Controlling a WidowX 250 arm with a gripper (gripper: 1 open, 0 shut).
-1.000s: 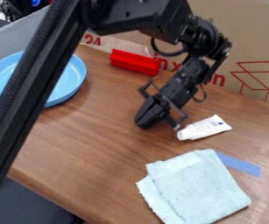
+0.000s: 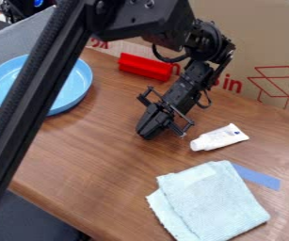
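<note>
My black gripper (image 2: 153, 122) is low over the middle of the wooden table (image 2: 84, 169), its fingers pointing down and looking shut, with nothing visible between them. Just right of it lies a white tube (image 2: 217, 138). A folded pale blue towel (image 2: 210, 202) lies at the front right, with a flat blue strip (image 2: 257, 177) beside it. A blue plate (image 2: 69, 89) sits at the left, partly behind a black bar of the rig. Behind the gripper lies a long red block (image 2: 144, 65).
A cardboard box (image 2: 266, 75) with red print stands along the back. The table's front left edge drops away to a dark area. The wood between plate and towel is clear.
The gripper has shifted slightly. The objects on the table have not visibly moved.
</note>
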